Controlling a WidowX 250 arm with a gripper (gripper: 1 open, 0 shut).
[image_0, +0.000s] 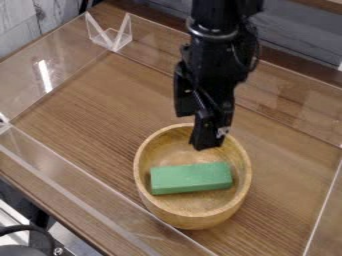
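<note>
My black gripper (207, 120) hangs from the arm at the upper middle of the camera view, its black fingers spread open and pointing down, just above the back rim of a round tan bowl (151, 160). In the bowl lies a green rectangular block (190, 178). I see nothing held between the fingers.
The wooden table (80, 120) is clear to the left and right of the bowl. A small clear plastic corner piece stands at the back left. The table's edges show at left and right.
</note>
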